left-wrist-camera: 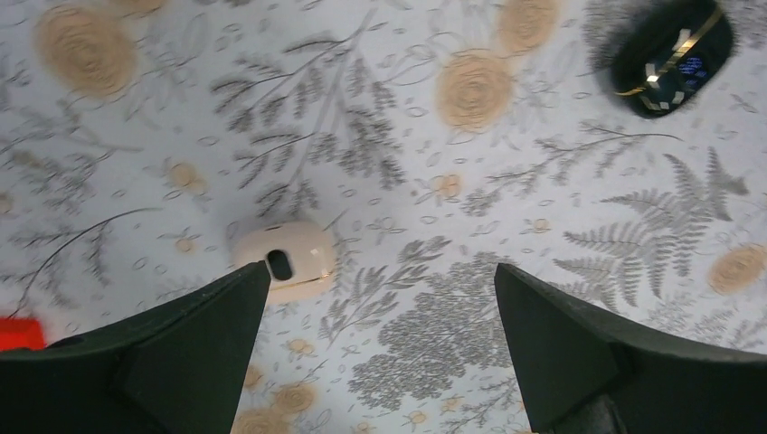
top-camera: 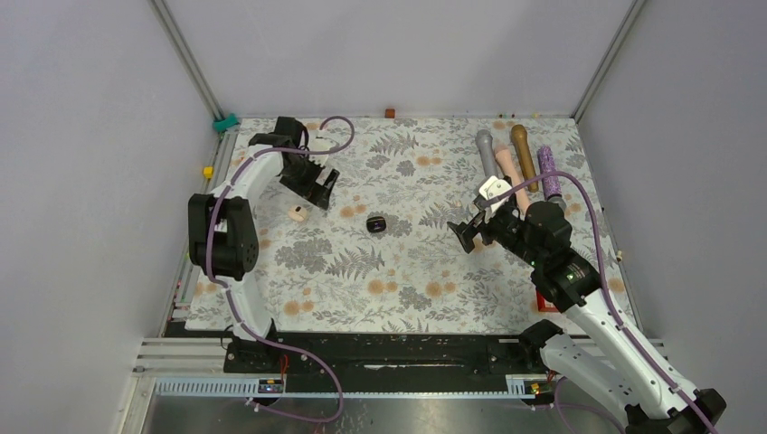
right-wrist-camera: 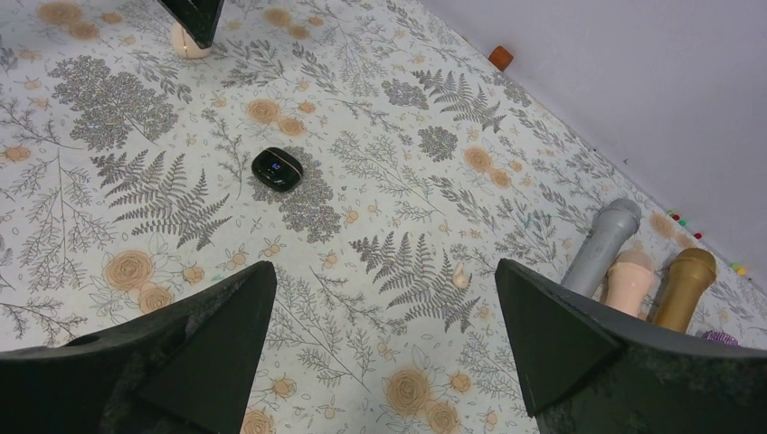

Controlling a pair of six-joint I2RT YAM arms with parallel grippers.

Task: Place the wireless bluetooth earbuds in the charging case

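Observation:
A small black charging case (top-camera: 376, 224), with a gold line, rests closed-looking near the middle of the floral table; it shows at upper right in the left wrist view (left-wrist-camera: 671, 59) and in the right wrist view (right-wrist-camera: 277, 169). A beige rounded case (top-camera: 298, 213) with a dark oval lies to its left (left-wrist-camera: 284, 262). My left gripper (top-camera: 321, 190) hovers just above and right of the beige case, open, with nothing held. My right gripper (top-camera: 468, 226) stands open and empty at the right, apart from both. A loose earbud can be made out.
Several cylinders, grey (top-camera: 485, 149), pink, brown (top-camera: 523, 154) and purple, lie at the back right. A red object (left-wrist-camera: 18, 333) is at the left wrist view's edge; a red box (top-camera: 546, 304) sits at the front right. The centre is mostly clear.

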